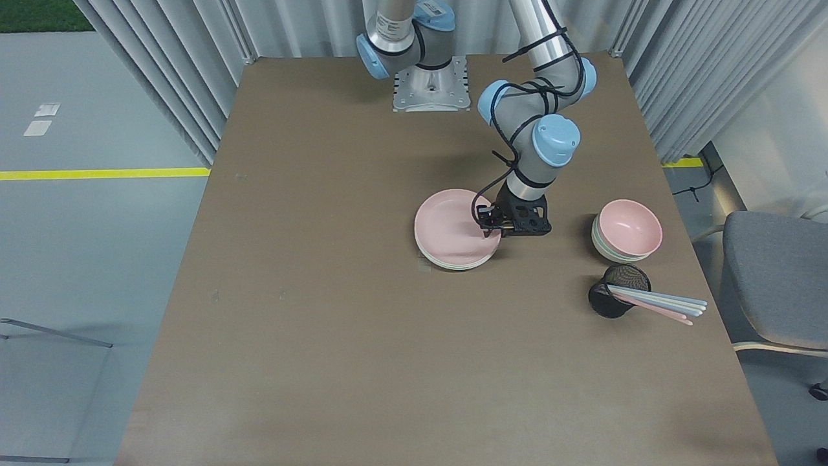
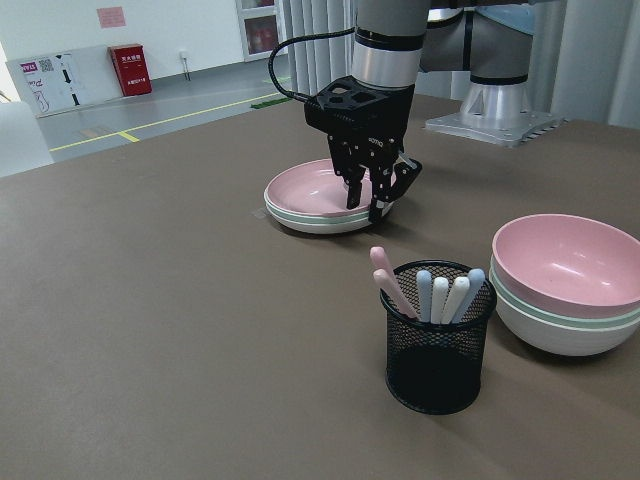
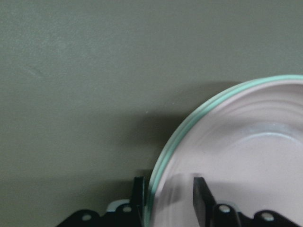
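A stack of plates, pink (image 1: 448, 225) on top of mint and white ones, lies mid-table; in the left view it sits behind the other dishes (image 2: 310, 190). My gripper hangs low over the stack's right edge, open, its two fingertips on either side of the plates' rim in the wrist view: one over bare table outside, one over the pink plate. Nothing else shows between them. Whether a fingertip touches the plate I cannot tell.
Stacked bowls, pink on top (image 1: 630, 228), stand to the right, with a black mesh cup (image 2: 435, 365) of chopsticks just in front of them. The table's front and left areas (image 1: 326, 349) are clear. My own arm (image 1: 431, 94) stands at the back.
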